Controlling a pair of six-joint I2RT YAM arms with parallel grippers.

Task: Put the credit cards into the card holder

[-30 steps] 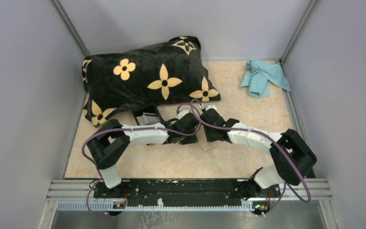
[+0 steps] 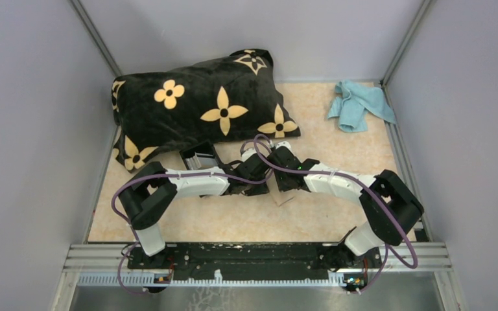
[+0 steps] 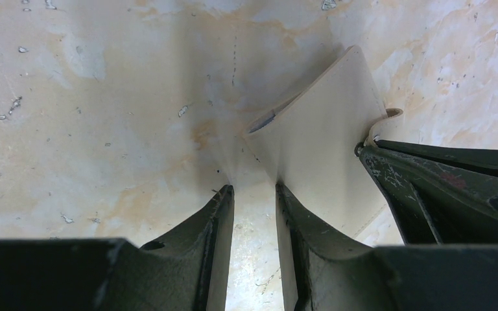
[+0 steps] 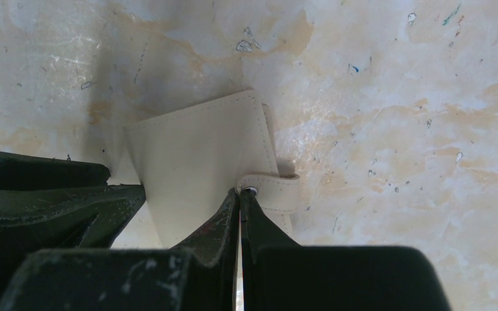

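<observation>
The beige card holder [image 4: 198, 152] lies on the table between both grippers, its strap with a metal snap [image 4: 272, 194] at the right edge. My right gripper is shut with its tips at the base of that strap; whether any of it is pinched cannot be seen. In the left wrist view the strap [image 3: 384, 123] curls up beside those tips. My left gripper stands part open at the holder's opposite edge, one finger [image 3: 284, 207] against its cover. Cards [image 2: 202, 160] lie in a black tray [image 2: 188, 153] in the top view.
A black cushion [image 2: 194, 97] with yellow flowers fills the back left, right behind the tray. A light blue cloth [image 2: 361, 107] lies at the back right. Bare table [image 2: 233, 223] shows in front of the arms.
My right arm has shifted slightly to the left, towards the left gripper. In the top view the left arm, tray and cloth look the same.
</observation>
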